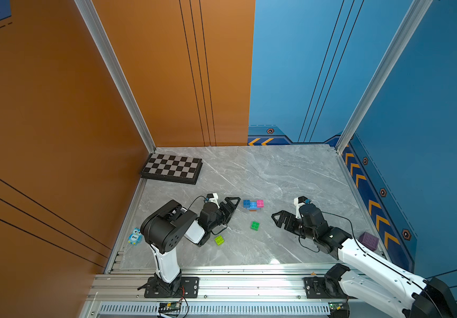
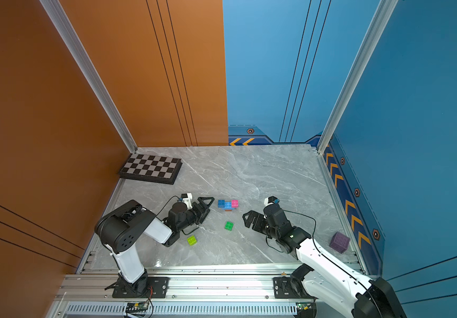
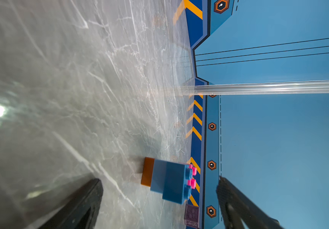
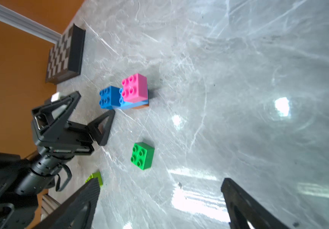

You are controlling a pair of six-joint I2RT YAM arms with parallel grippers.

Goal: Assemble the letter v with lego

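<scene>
Mid-table stands a small stack: an orange brick point(image 3: 147, 171) at the bottom, a light blue brick point(image 4: 133, 104) on it, with a dark blue brick point(image 4: 109, 97) and a pink brick point(image 4: 135, 88) side by side on top. A loose green brick point(image 4: 143, 155) lies in front of the stack, and a lime brick point(image 1: 219, 240) lies nearer the left arm. My left gripper point(image 1: 233, 204) is open just left of the stack, clear of it. To the right of the stack my right gripper point(image 1: 282, 219) is open and empty, raised and looking down at the bricks.
A checkered board point(image 1: 172, 167) occupies the back left. An owl figure point(image 1: 135, 235) sits at the left edge, a purple cube point(image 1: 368, 241) at the right edge. The back and right centre of the table point(image 1: 292, 175) are otherwise bare.
</scene>
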